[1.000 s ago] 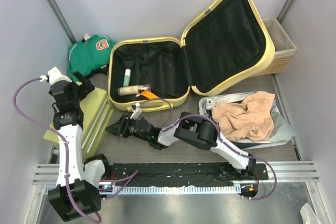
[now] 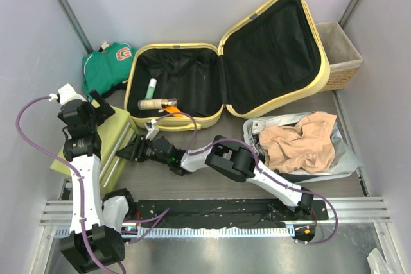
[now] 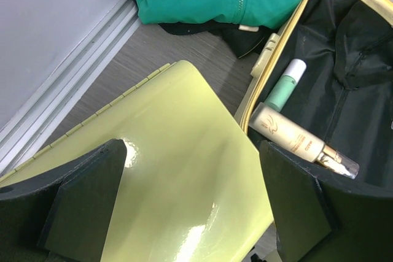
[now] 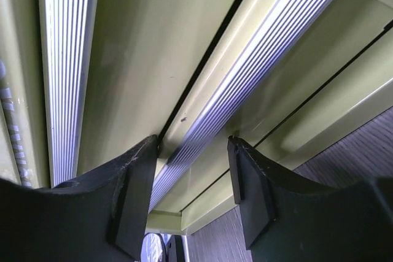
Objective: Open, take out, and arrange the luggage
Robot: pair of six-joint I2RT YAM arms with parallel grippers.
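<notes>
The open suitcase [image 2: 268, 56] with yellow edges lies at the back; its black base [image 2: 192, 72] holds a green-white tube [image 2: 151, 88], a clear-and-beige bottle [image 2: 156, 103] and an orange item [image 2: 172, 111]. A pale yellow-green drawer cabinet [image 3: 178, 145] stands at the left. Over its top, my left gripper is open and empty, fingers wide apart. At the cabinet's front, my right gripper is open, its fingers on either side of a ribbed silver drawer handle [image 4: 239, 87]. Contact with the handle cannot be told.
A green bag [image 2: 109, 62] lies behind the cabinet. At the right, a grey bin [image 2: 347, 162] holds peach cloth [image 2: 298, 144]. A wicker basket [image 2: 339, 56] stands in the back right corner. Bare floor [image 2: 180, 187] shows at front centre.
My right gripper has moved left, up to the cabinet's drawer handles. The suitcase and its contents have shifted slightly left, closer to the cabinet. The left arm stays nearly still.
</notes>
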